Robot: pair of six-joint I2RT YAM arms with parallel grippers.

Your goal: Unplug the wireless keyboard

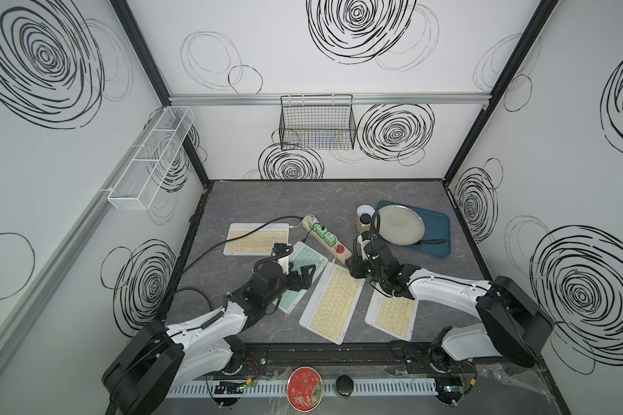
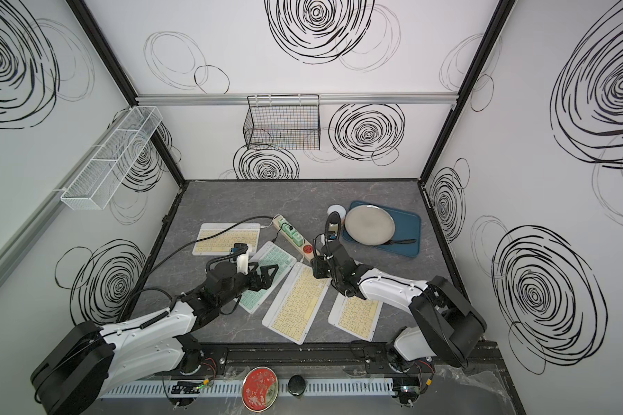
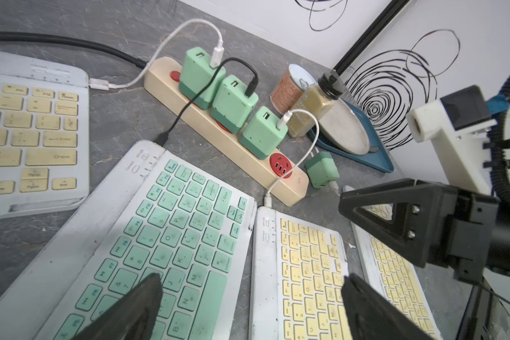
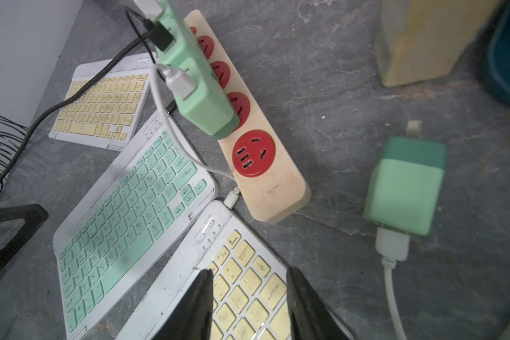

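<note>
A beige power strip (image 3: 209,130) holds several green chargers (image 3: 260,133) with cables running to keyboards. An unplugged green charger (image 4: 405,187) with a white cable lies on the table right of the strip, whose end red socket (image 4: 254,153) is empty. My left gripper (image 1: 301,276) is open over the mint keyboard (image 3: 170,238). My right gripper is part open above the cream keyboard (image 4: 243,277) near the strip's end, with nothing seen between its fingers.
A blue tray (image 2: 408,245) with a plate (image 2: 369,222), a jar (image 3: 311,104) and a can (image 3: 283,90) stand at back right. Several keyboards crowd the front. The back of the table is clear except for the tray, plate, jar and can at right.
</note>
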